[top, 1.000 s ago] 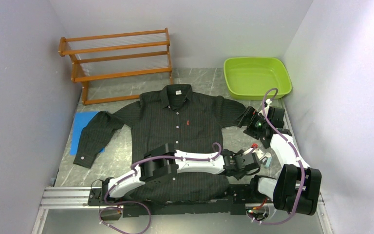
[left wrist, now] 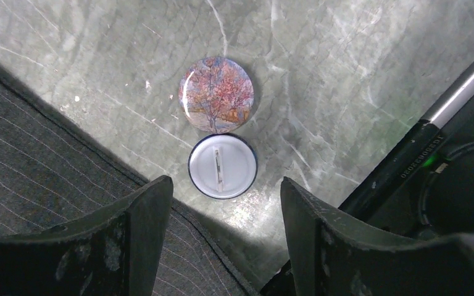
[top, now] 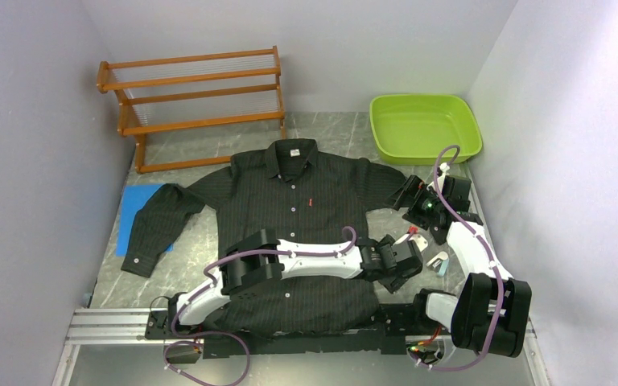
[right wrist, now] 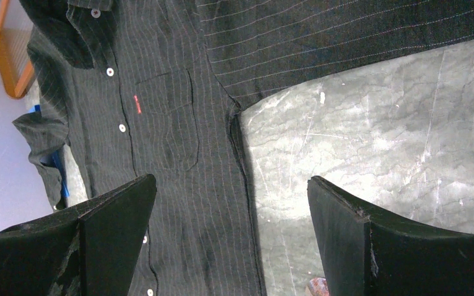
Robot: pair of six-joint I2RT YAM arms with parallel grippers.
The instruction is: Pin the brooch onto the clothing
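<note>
In the left wrist view, a round brooch (left wrist: pixel 221 166) lies face down on the table, its white back and metal pin showing. Touching it is a second round brooch (left wrist: pixel 216 94), face up, with a picture of pink trees. My left gripper is open above them, the face-down brooch in line with the gap and nothing held. The dark pinstriped shirt (top: pixel 257 209) is spread out on the table, with a small red tag on its chest. My right gripper stands open and empty over the shirt's side seam and bare table.
A green basin (top: pixel 425 129) stands at the back right and a wooden rack (top: pixel 201 80) at the back left. Beneath the shirt's sleeve lies a blue sheet (top: pixel 134 201). Small light-coloured items (top: pixel 439 262) rest right of the left arm's end.
My left arm's end has shifted a little to the left and back across the table. The right arm and the shirt look unmoved.
</note>
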